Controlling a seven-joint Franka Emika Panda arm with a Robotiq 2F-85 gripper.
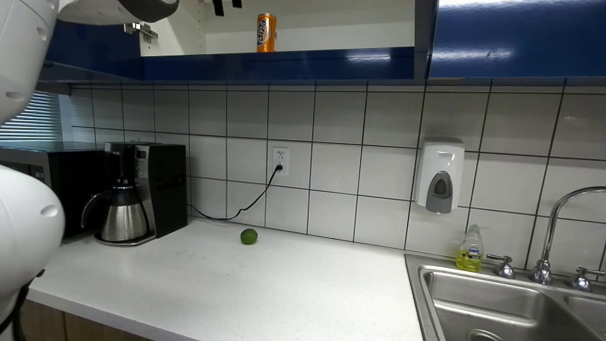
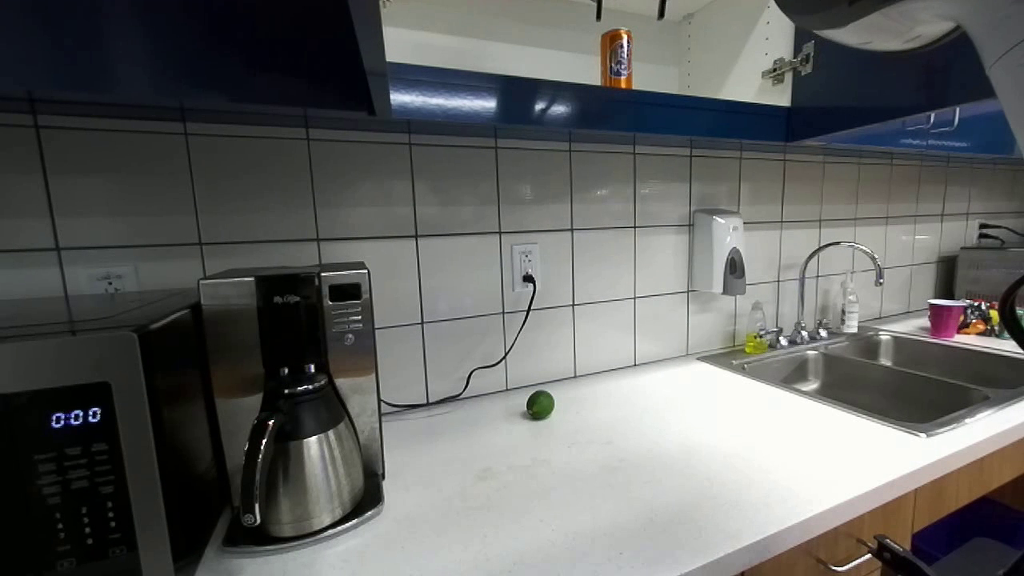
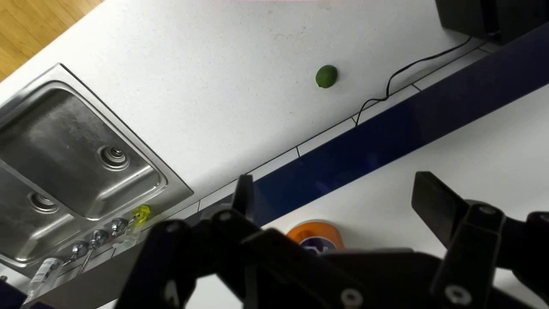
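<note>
An orange can (image 1: 265, 33) stands upright on the shelf of the open cabinet, near its front edge; exterior view 2 has the same can (image 2: 616, 58). Only the fingertips of my gripper (image 1: 227, 4) show at the top of exterior view 1, up and left of the can. In exterior view 2 the gripper (image 2: 630, 8) points down above the can, its two fingertips apart. From the wrist, my gripper is open with nothing between its fingers. The can (image 3: 317, 235) is below it there, partly hidden by the gripper's body. A green lime (image 1: 248, 236) lies on the counter.
The blue cabinet edge (image 1: 318, 63) runs along the shelf front. Below are a coffee maker (image 2: 307, 403), a microwave (image 2: 86, 451), a soap dispenser (image 1: 440, 176) and a sink (image 1: 488, 301). Much of the white counter (image 1: 272, 290) is bare.
</note>
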